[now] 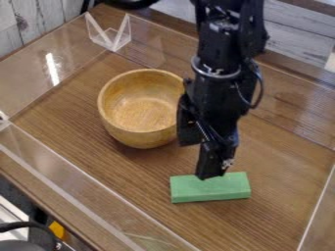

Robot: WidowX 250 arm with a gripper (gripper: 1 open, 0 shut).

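Note:
My black gripper (214, 157) hangs down in the middle of the camera view, open, its tips just above the top edge of a green rectangular block (210, 190) lying flat on the wooden surface. Whether the tips touch the block cannot be told. A yellow-tan bowl (128, 106) sits to the upper left, partly behind the arm.
A small clear V-shaped object (108, 35) stands at the back left. Clear walls or edges run along the left and right sides of the wooden surface (78, 167). The areas left and right of the block are clear.

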